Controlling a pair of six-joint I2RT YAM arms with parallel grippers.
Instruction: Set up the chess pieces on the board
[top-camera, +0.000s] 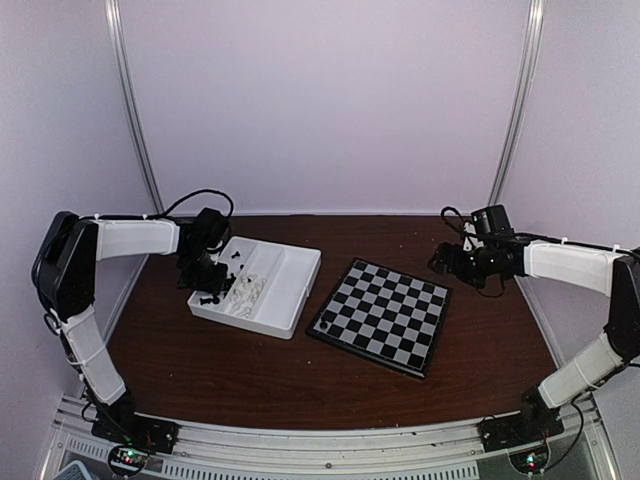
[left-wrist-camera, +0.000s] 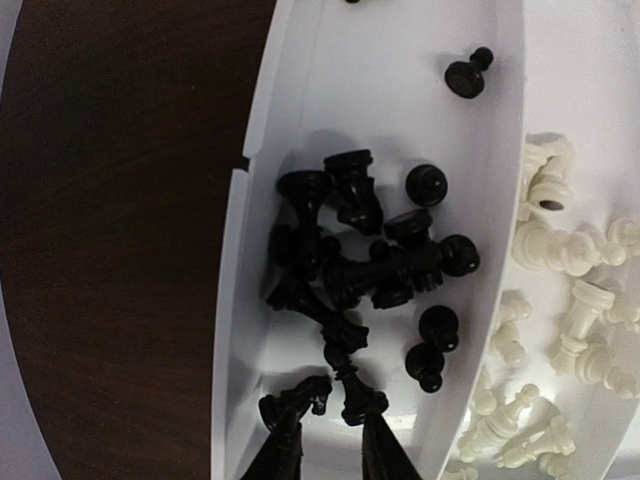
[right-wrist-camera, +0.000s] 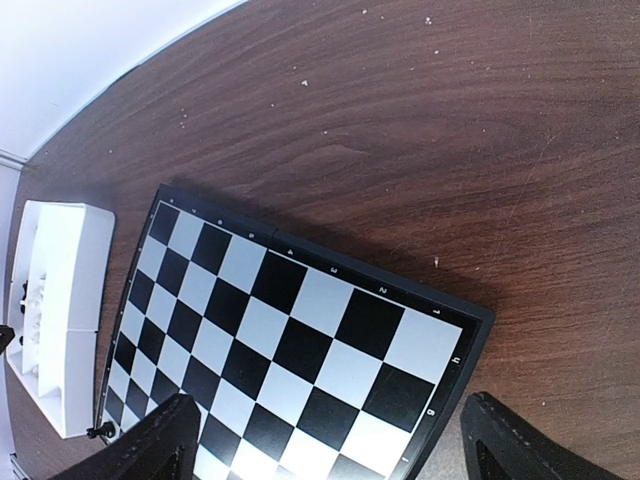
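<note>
The white box (top-camera: 300, 285) holds black pieces (left-wrist-camera: 395, 260) in a left compartment and white pieces (left-wrist-camera: 580, 320) beside them. My left gripper is over the black pieces, its fingertips apart beside a fallen piece near the bottom of its view, with nothing visibly held. The chessboard (top-camera: 380, 310) lies right of the box, with one dark piece (top-camera: 323, 324) at its near-left corner. My right gripper stands open and empty above the board's right side.
Bare wooden table (top-camera: 380, 400) lies in front of and behind the board. White walls (top-camera: 320, 120) close in the back and sides. The box's compartment walls rise around the pieces.
</note>
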